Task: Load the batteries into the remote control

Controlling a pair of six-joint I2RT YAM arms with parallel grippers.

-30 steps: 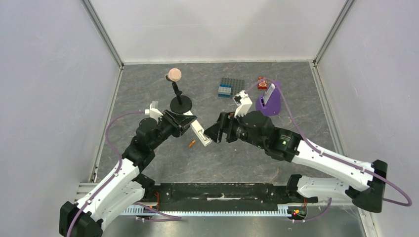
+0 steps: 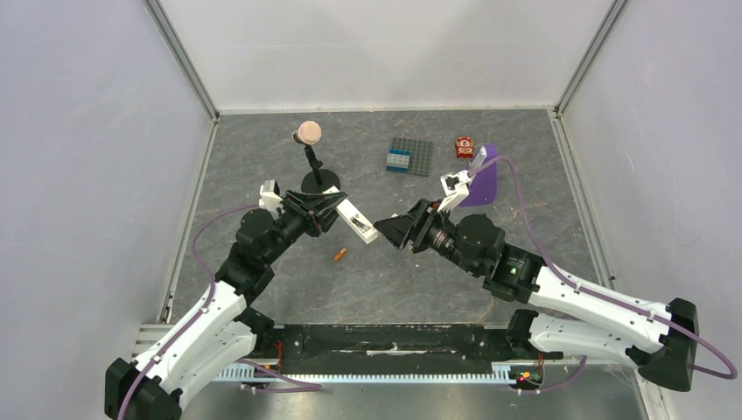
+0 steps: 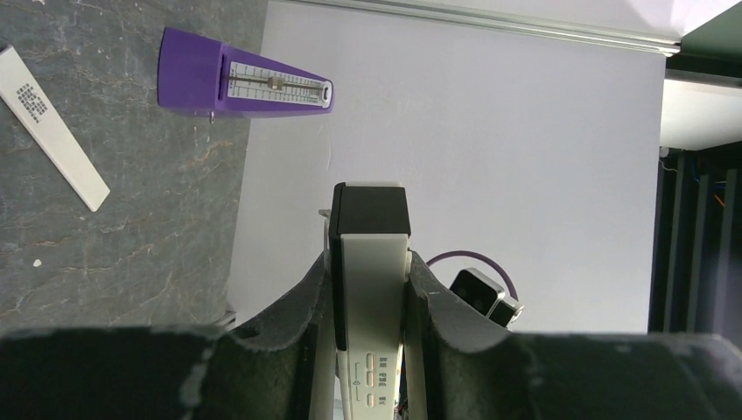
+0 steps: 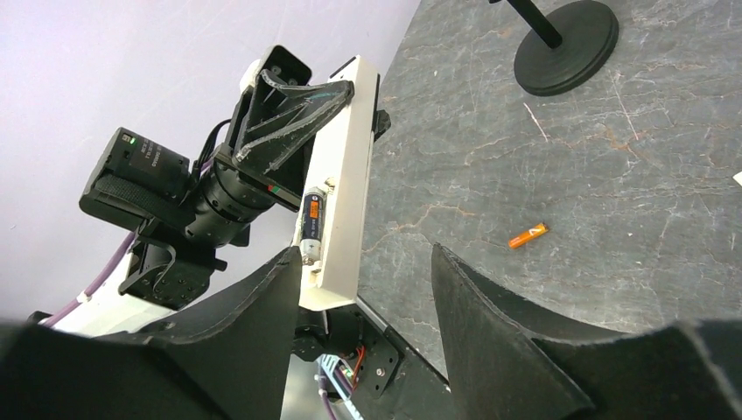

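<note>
My left gripper (image 2: 334,198) is shut on the white remote (image 2: 357,221), whose open battery compartment shows one dark battery (image 4: 311,223) in the right wrist view. An orange battery (image 4: 528,235) lies loose on the table below. My right gripper (image 2: 393,229) is just right of the remote's lower end, with its fingers apart and nothing between them. A white piece (image 3: 48,122) with a small printed patch, perhaps the remote's cover, lies on the table in the left wrist view.
A black round-based stand (image 2: 320,182) is behind the left arm. A grey plate (image 2: 420,157) with blue bricks, a red toy (image 2: 464,147) and a purple metronome (image 2: 481,188) stand at the back right. The front table area is fairly clear.
My right gripper has drawn back to the right, away from the remote, exposing more of its compartment. The remote and left gripper have shifted only slightly.
</note>
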